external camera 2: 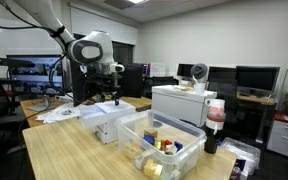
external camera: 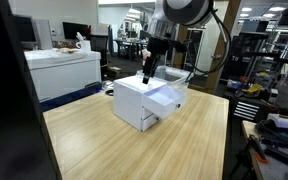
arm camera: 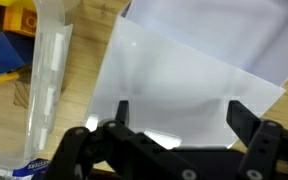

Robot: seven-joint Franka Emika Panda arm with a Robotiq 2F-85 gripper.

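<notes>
A small white drawer unit [external camera: 134,103] stands on the wooden table, with its upper drawer [external camera: 166,101] pulled out. Above the unit's top hangs my gripper, its two fingers wide apart and nothing between them. From the wrist, the flat white top [arm camera: 169,80] lies under the fingers, and the pulled-out drawer's pale inside [arm camera: 219,25] shows beyond it; no object is visible in that part. In exterior view 2 the unit [external camera 2: 106,122] is partly behind a clear bin.
The clear plastic bin [external camera 2: 189,163] beside the unit holds several colourful blocks [external camera 2: 164,144]. A dark cylinder [external camera 2: 211,140] and a clear tray [external camera 2: 246,156] stand farther off. Bare wooden table [external camera: 94,140] lies in front of the unit.
</notes>
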